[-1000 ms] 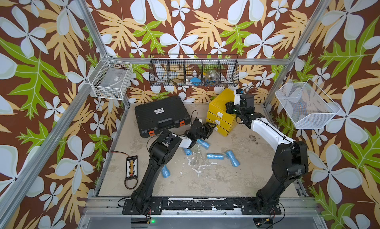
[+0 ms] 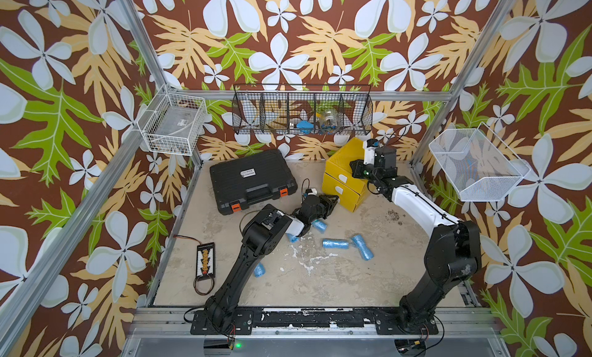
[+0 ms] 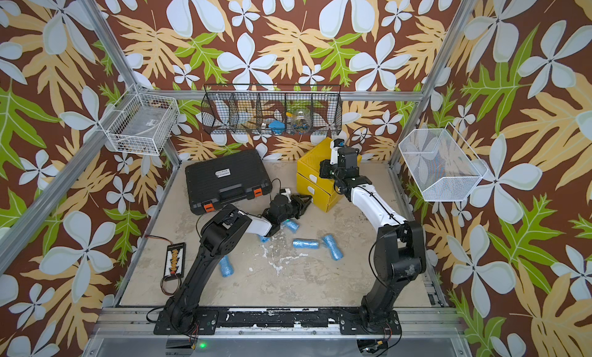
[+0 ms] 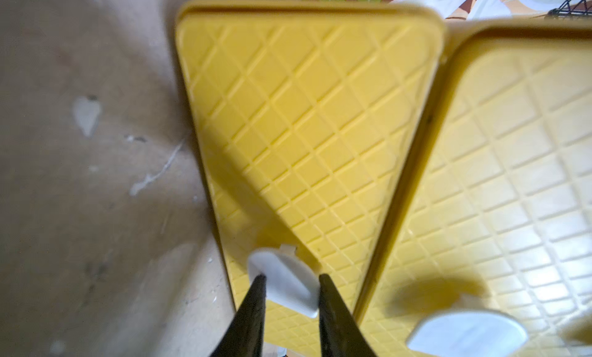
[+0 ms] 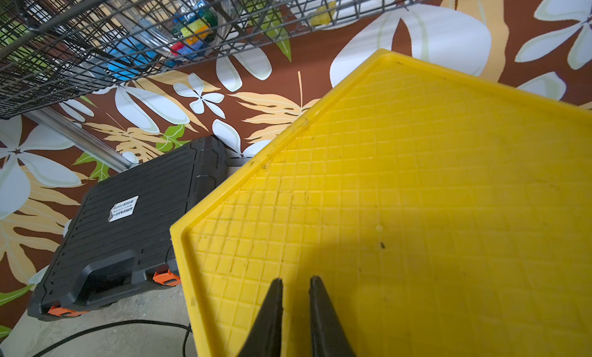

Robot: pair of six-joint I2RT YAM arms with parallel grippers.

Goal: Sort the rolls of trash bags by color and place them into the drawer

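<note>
The yellow drawer unit (image 2: 343, 190) stands at the back right, its fronts facing my left arm. My left gripper is part open before a white drawer handle (image 4: 286, 281), which shows between the fingertips; whether they touch it cannot be told. My right gripper is at the unit's top (image 5: 382, 190), its fingers close together with a narrow gap and no object discernible between them. Several blue bag rolls lie on the table: one roll (image 2: 335, 243) in the middle, another (image 2: 362, 247) to its right, a third (image 2: 258, 269) by the left arm.
A black case (image 2: 252, 181) lies at the back left. Above the back edge hangs a black wire basket (image 2: 302, 113); a white mesh basket (image 2: 478, 166) hangs at the right. The front right of the table is clear.
My left gripper has moved slightly up and right along the drawer fronts. My right gripper has barely shifted at the unit's top. The rolls lie as before.
</note>
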